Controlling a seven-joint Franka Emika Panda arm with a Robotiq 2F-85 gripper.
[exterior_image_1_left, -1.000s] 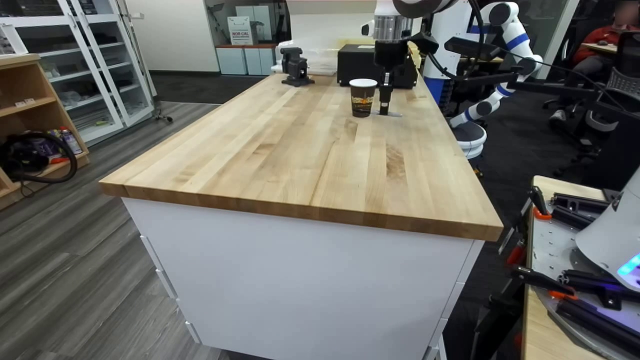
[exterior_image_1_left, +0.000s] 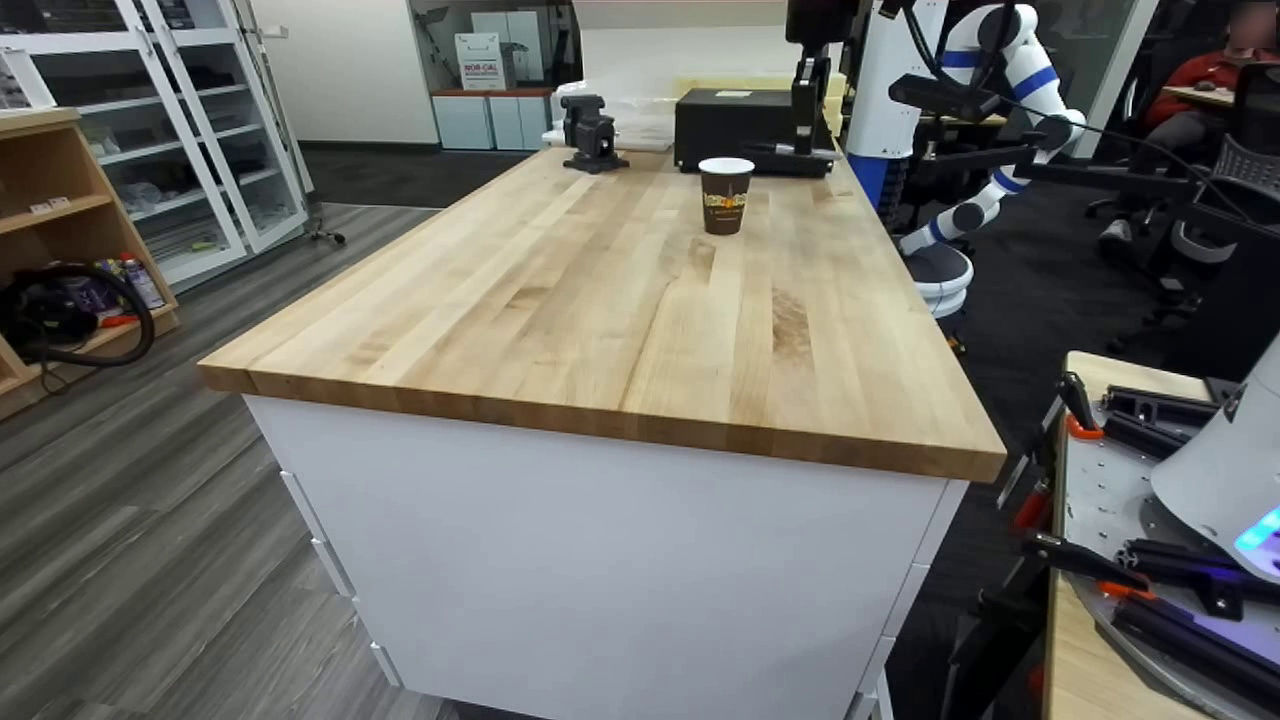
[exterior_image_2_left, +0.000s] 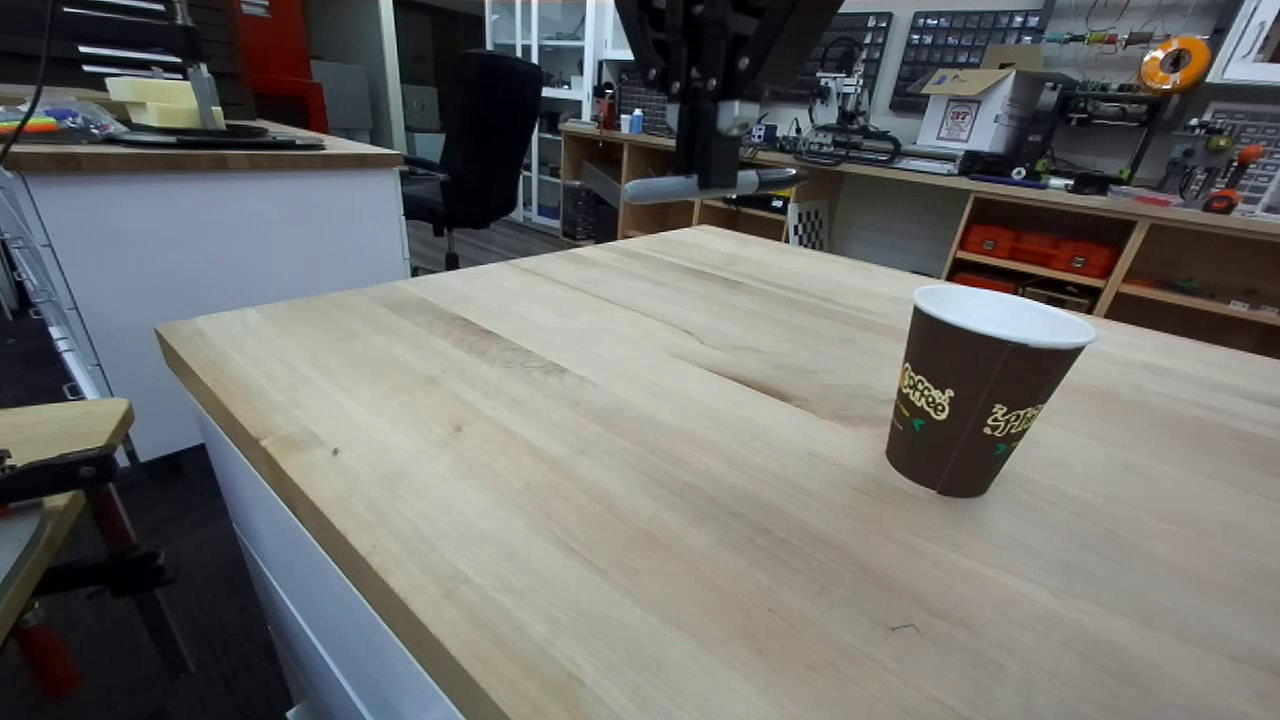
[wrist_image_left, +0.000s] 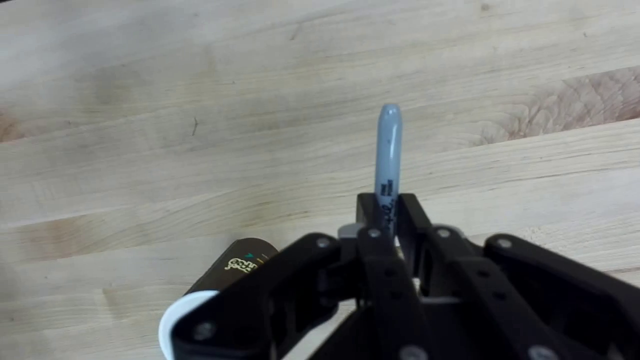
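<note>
A grey marker (wrist_image_left: 388, 147) is clamped between the fingers of my gripper, its blunt end sticking out past them in the wrist view. In exterior view 2 the same marker (exterior_image_2_left: 660, 188) hangs roughly level above the table, with my gripper (exterior_image_2_left: 710, 180) pointing down around its middle. A brown paper coffee cup (exterior_image_2_left: 978, 396) with a white rim stands upright on the table, to one side of the gripper and lower. The wrist view shows the cup (wrist_image_left: 231, 264) at lower left, partly hidden by the gripper. Its inside cannot be seen.
The wooden tabletop (exterior_image_1_left: 576, 312) is mostly bare, with wide free room toward its near edge. A black box (exterior_image_1_left: 732, 126) and a small black device (exterior_image_1_left: 590, 132) stand at its far end. A second robot arm (exterior_image_1_left: 1020, 84) is beyond the table's right side.
My gripper has risen from the tabletop beside the cup, lifting the marker off the wood and shifting a little right in exterior view 1. The cup has stayed in place.
</note>
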